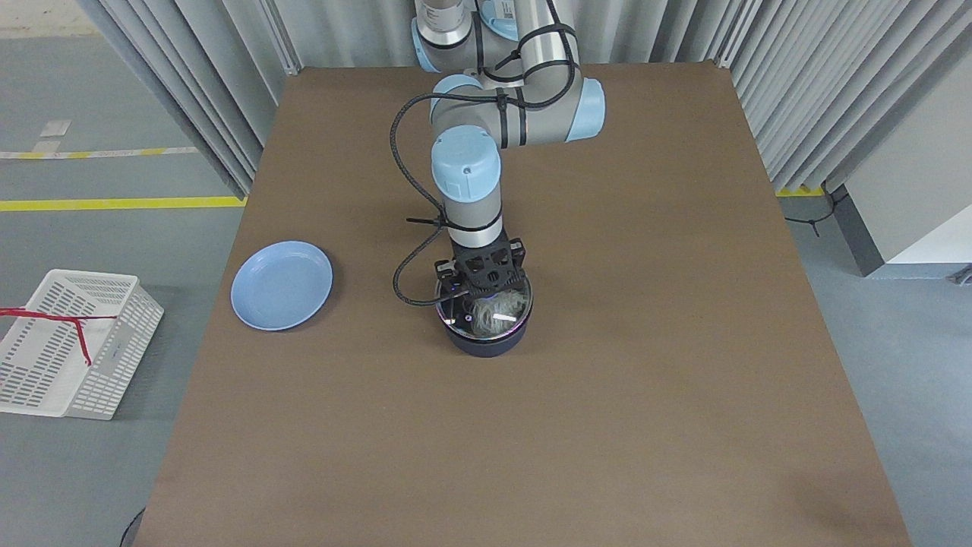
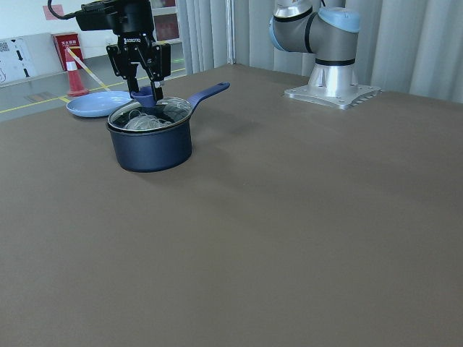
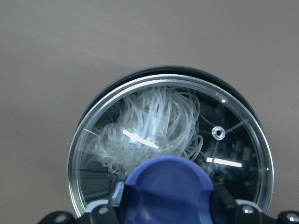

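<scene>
A dark blue pot (image 2: 150, 153) with a long blue handle (image 2: 210, 92) stands on the brown table. On it sits a glass lid (image 3: 243, 149), pale noodle-like strands (image 3: 149, 121) visible beneath. My gripper is down over the lid, its fingers on either side of the blue lid knob (image 3: 169, 186), apparently closed on it. In the front view the pot (image 1: 483, 343) is partly hidden under the wrist.
A blue plate (image 1: 282, 286) lies to the left of the pot on the table. A white basket (image 1: 73, 365) stands on the floor beyond the left edge. Much of the table is clear.
</scene>
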